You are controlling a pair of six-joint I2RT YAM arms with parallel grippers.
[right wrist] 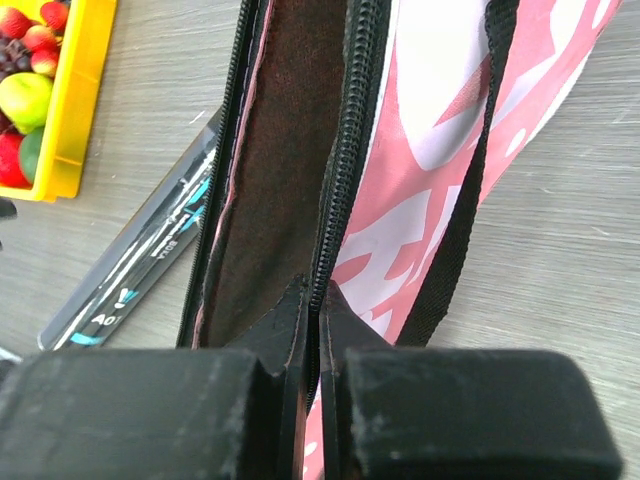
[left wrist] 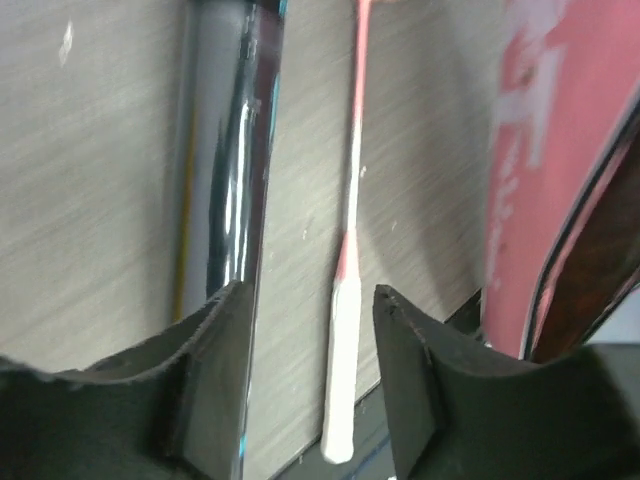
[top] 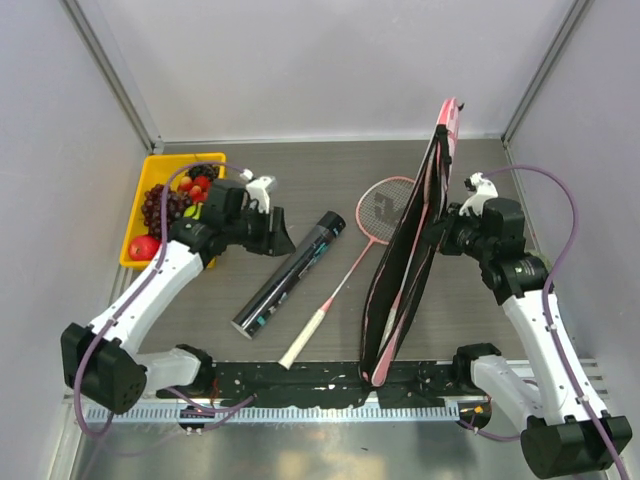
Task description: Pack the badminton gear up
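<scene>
A long pink-and-black racket bag (top: pixel 400 280) stands with its zipper open; my right gripper (top: pixel 450 232) is shut on its zipper edge, as the right wrist view (right wrist: pixel 320 330) shows. The pink racket (top: pixel 385 208) lies on the table beside the bag, white handle (left wrist: pixel 343 370) toward the front edge. A black shuttlecock tube (top: pixel 287 275) lies diagonally left of the racket. My left gripper (top: pixel 270 240) hangs above the upper end of the tube, fingers apart and empty; in the left wrist view the tube and racket lie beneath it.
A yellow bin of fruit (top: pixel 135 215) sits at the back left. A round greenish object (top: pixel 538 265) is partly hidden behind the right arm. The back middle of the table is clear.
</scene>
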